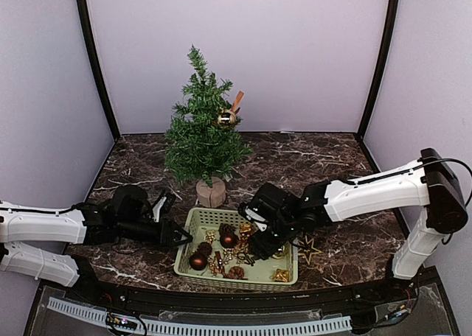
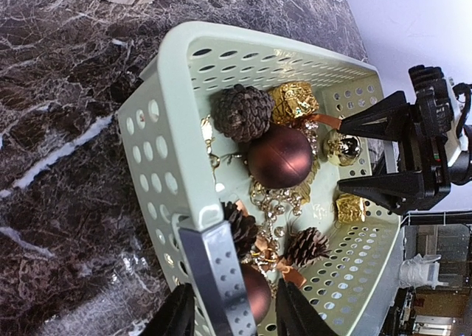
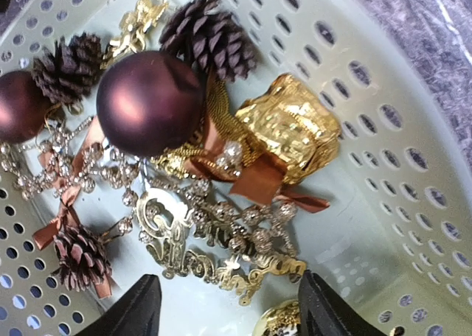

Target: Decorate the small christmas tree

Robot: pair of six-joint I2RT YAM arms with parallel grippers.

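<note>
The green tree (image 1: 203,130) stands behind the plastic basket (image 1: 184,255), a gold bauble and ribbon hanging on its right side. The basket holds dark red baubles (image 3: 147,100), pine cones (image 3: 206,37), gold foil gifts (image 3: 287,126), beaded sprigs and a gold bauble (image 2: 343,148). My right gripper (image 1: 258,233) is part open over the basket's right part, above the gold bauble, with nothing held visible. My left gripper (image 1: 174,222) is at the basket's left edge; in the left wrist view its fingers are low in frame, and what lies between them is unclear.
A gold star (image 1: 310,251) lies on the marble table right of the basket. Table space (image 1: 302,159) behind it, right of the tree, is clear. Walls enclose the back and sides.
</note>
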